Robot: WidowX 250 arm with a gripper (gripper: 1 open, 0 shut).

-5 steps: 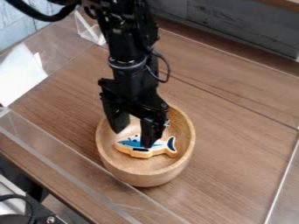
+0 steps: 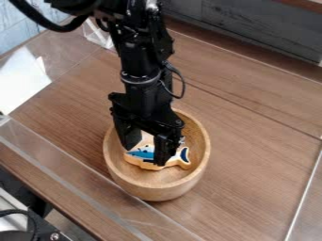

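Observation:
A round wooden bowl (image 2: 168, 188) stands on the wooden table. Inside it lies a fish-shaped piece (image 2: 146, 159) in blue, white and light orange, partly covered by my black gripper (image 2: 146, 141). The gripper hangs down into the bowl from the arm above, its fingers apart on either side over the fish. Whether they touch it I cannot tell.
A white sheet (image 2: 18, 80) lies at the left edge of the table. A grey panel (image 2: 246, 33) runs along the back. The tabletop to the right of the bowl is clear. Cables show at the lower left corner.
My gripper has shifted slightly lower over the fish, covering a little more of it. The bowl stays where it was.

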